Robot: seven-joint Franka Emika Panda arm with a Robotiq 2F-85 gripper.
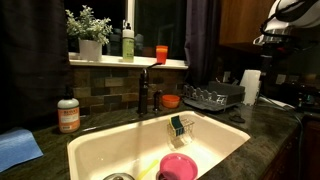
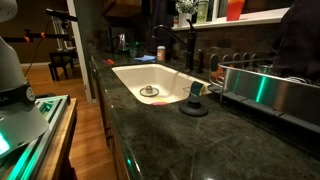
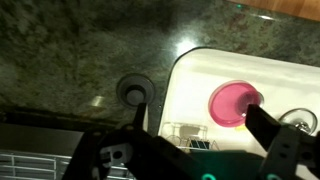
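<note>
My gripper point(image 1: 268, 42) is high at the upper right in the first exterior view, well above the counter. In the wrist view the gripper stands open, its dark fingers point(image 3: 268, 133) wide apart with nothing held between them. Below it lies the white sink point(image 3: 183, 85). A round pink dish point(image 3: 232, 104) rests in the sink, with a bit of yellow beside it. The wire caddy point(image 3: 186, 131) sits at the sink wall, partly hidden by the gripper; a dark sponge point(image 1: 177, 124) shows in it from outside.
A dish rack point(image 1: 210, 97) and an orange bowl point(image 1: 170, 101) stand behind the sink, near the black faucet point(image 1: 143, 92). A soap bottle point(image 1: 68, 112) and blue cloth point(image 1: 17, 148) lie left. Dark counter point(image 2: 190, 150) is largely clear in front of the rack.
</note>
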